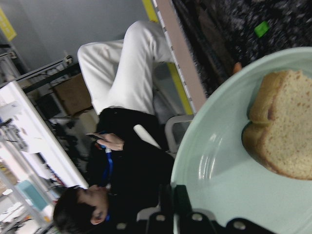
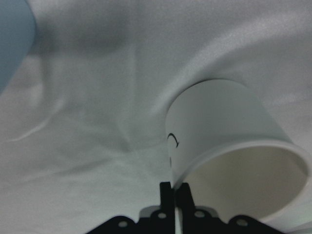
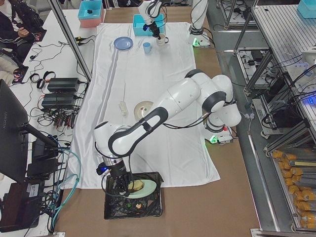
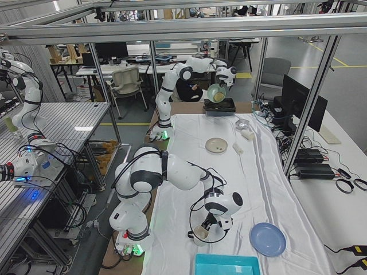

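My left gripper is shut on the rim of a pale green plate [image 1: 214, 190] bearing a slice of bread [image 1: 285, 126]; in the camera left view the plate is over a black bin [image 3: 113, 210]. At the far end, my right gripper is shut on the near rim of a white cup [image 2: 217, 114] with a drawn mark, over the white cloth. A blue cup [image 3: 147, 48] stands beside it.
A blue plate [image 4: 268, 239] and a turquoise tray [image 4: 226, 264] lie at the far end. A beige plate [image 4: 217, 145] and small pale items lie mid-cloth. Much of the cloth's middle is clear.
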